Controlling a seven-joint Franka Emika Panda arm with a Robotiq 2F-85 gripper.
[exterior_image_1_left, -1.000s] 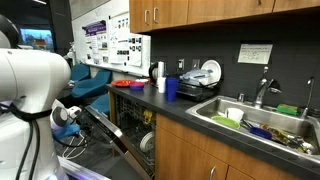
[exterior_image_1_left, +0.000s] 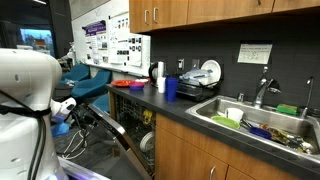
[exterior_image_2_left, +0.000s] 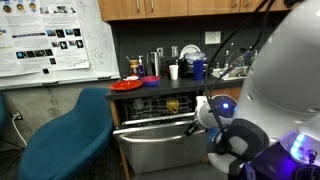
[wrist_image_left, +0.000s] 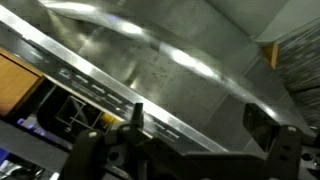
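A dishwasher stands part open below the counter, its silver door (exterior_image_2_left: 165, 152) tilted outward. From the side, the door's dark edge (exterior_image_1_left: 125, 142) slopes down toward the floor. My gripper is open above the door's outer face, nothing between its fingers. A shiny curved handle bar (wrist_image_left: 185, 57) crosses the wrist view ahead of the fingertips. Whether the fingers touch the door cannot be told. In the second exterior view the gripper (exterior_image_2_left: 191, 127) is near the door's upper right part.
Inside the dishwasher a rack (exterior_image_2_left: 150, 107) shows above the door. The counter (exterior_image_1_left: 190, 108) holds a red plate (exterior_image_2_left: 127, 84), a blue container (exterior_image_1_left: 171, 89) and other dishes. A blue chair (exterior_image_2_left: 60, 125) occupies the left side.
The arm has shifted its pose, and the wrist is slightly higher in exterior view 1. The dishwasher door has swung up a little, toward closed.
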